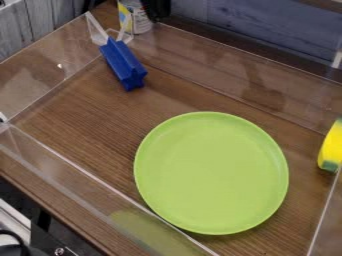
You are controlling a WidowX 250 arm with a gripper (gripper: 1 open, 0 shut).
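A dark gripper is at the top edge of the camera view, mostly out of frame, beside a white can with a yellow label at the back left; whether it is open or shut is hard to see. A blue object with white handles lies left of centre. A large green plate rests at the lower right. A yellow and green sponge-like item stands at the right edge.
Clear plastic walls bound the wooden surface. The middle of the surface, between the blue object and the plate, is clear.
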